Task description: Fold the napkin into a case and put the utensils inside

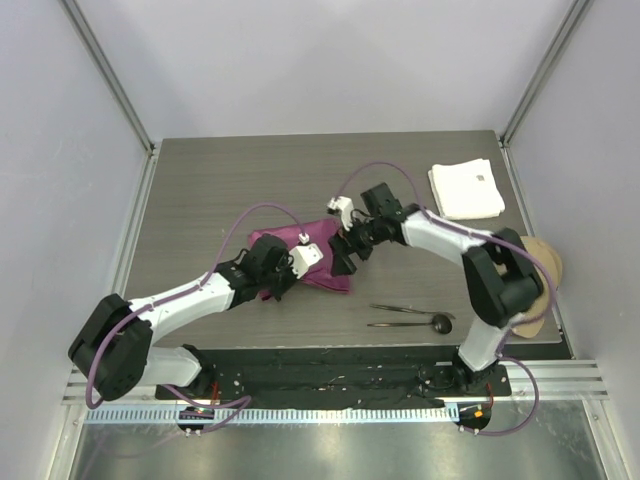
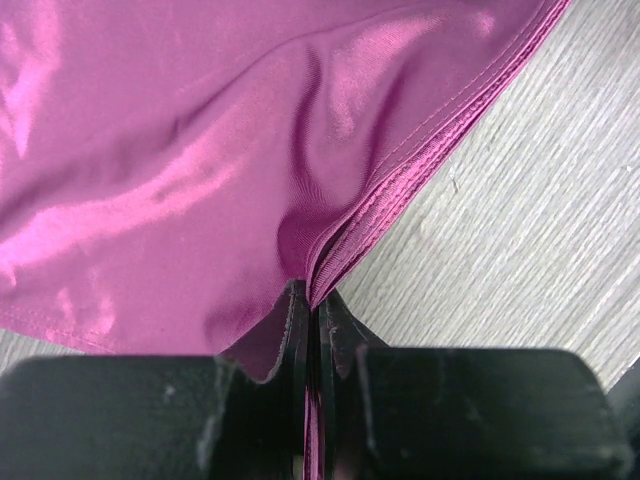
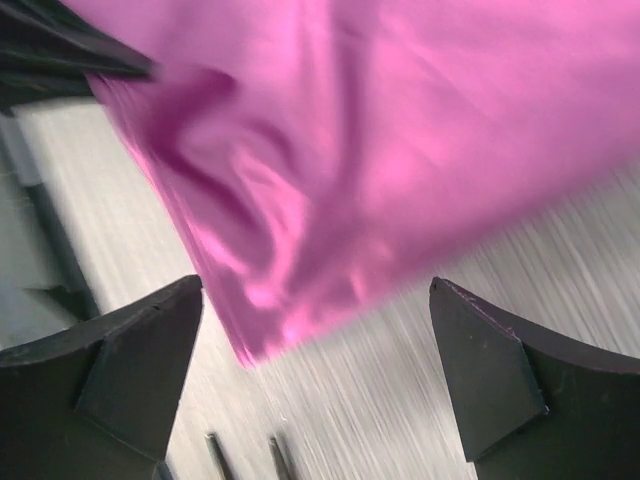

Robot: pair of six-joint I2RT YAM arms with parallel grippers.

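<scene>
The magenta napkin (image 1: 325, 280) lies bunched left of the table's middle. My left gripper is shut on a folded edge of it, the layers pinched between the two dark fingers. In the right wrist view my right gripper stands open, its fingers (image 3: 120, 370) wide apart with nothing held between them. The napkin's near corner (image 3: 265, 335) appears just beyond that gap. At the front right lie the utensils: a thin one (image 1: 395, 308) and a dark round-ended spoon (image 1: 440, 324). The tips of two utensils (image 3: 282, 458) show low in the right wrist view.
A stack of white cloths (image 1: 467, 190) sits at the back right. A tan cap (image 1: 540, 262) at the right edge is partly hidden by my right arm. The far left of the grey table (image 1: 250, 165) is clear.
</scene>
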